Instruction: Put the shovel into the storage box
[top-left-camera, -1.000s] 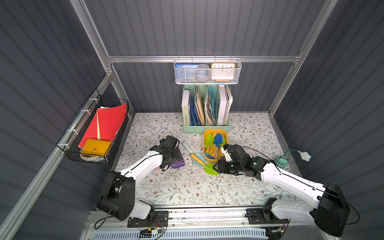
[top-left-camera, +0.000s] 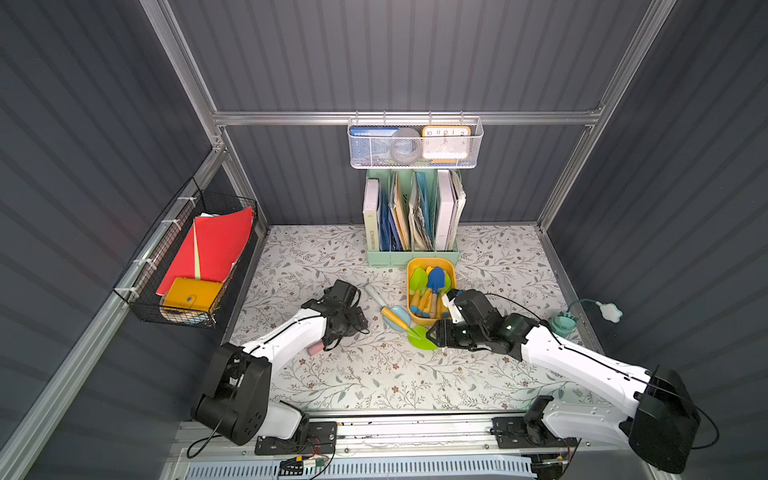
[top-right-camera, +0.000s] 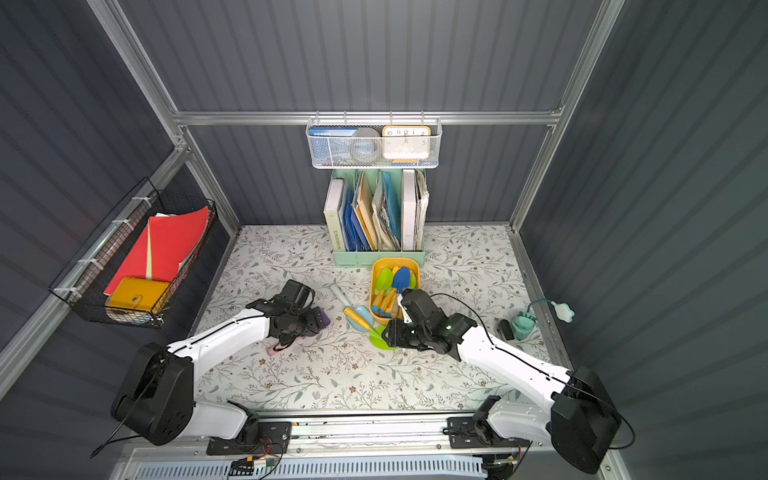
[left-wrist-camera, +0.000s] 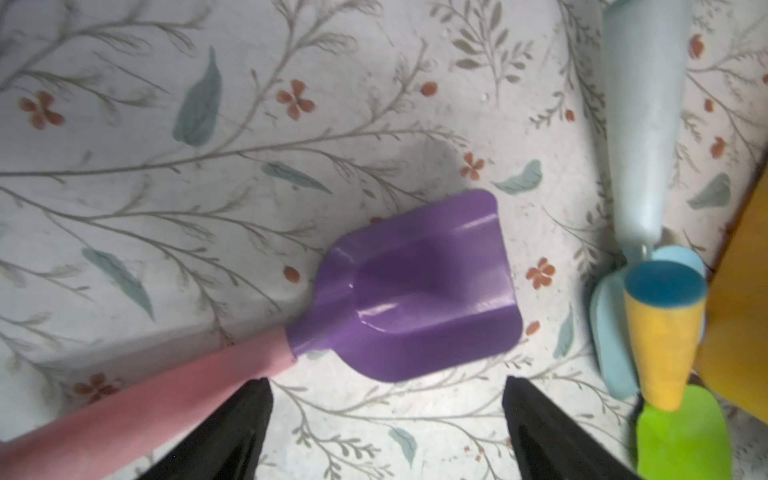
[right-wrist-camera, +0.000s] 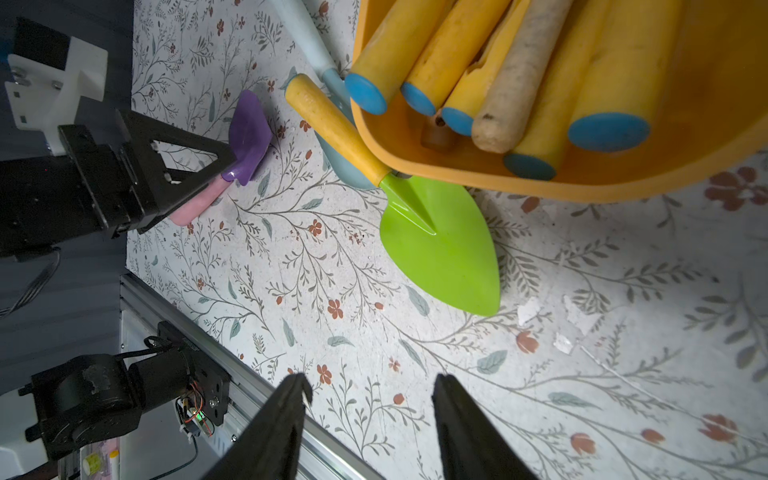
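Note:
A purple shovel (left-wrist-camera: 424, 280) with a pink handle (left-wrist-camera: 160, 400) lies on the table; my open left gripper is just over it, nothing between its fingers. Its fingertips are blurred at the lower edge of the left wrist view. The orange storage box (top-left-camera: 431, 313) holds several shovels, handles toward the front. A green shovel (right-wrist-camera: 440, 256) with a yellow handle and a light-blue shovel (right-wrist-camera: 304, 32) lie beside it. My right gripper hangs near the box's front right, fingers apart over the table, nothing between them.
A mint file holder (top-left-camera: 392, 258) with folders stands behind the box. A black wire basket (top-left-camera: 164, 310) hangs on the left wall, a white basket (top-left-camera: 376, 160) at the back. A small mint lamp (top-left-camera: 563, 323) stands at the right. The front table strip is mostly clear.
My left gripper has moved slightly down toward the table's front, now covering more of the purple shovel in the top left view. The right arm looks almost unchanged.

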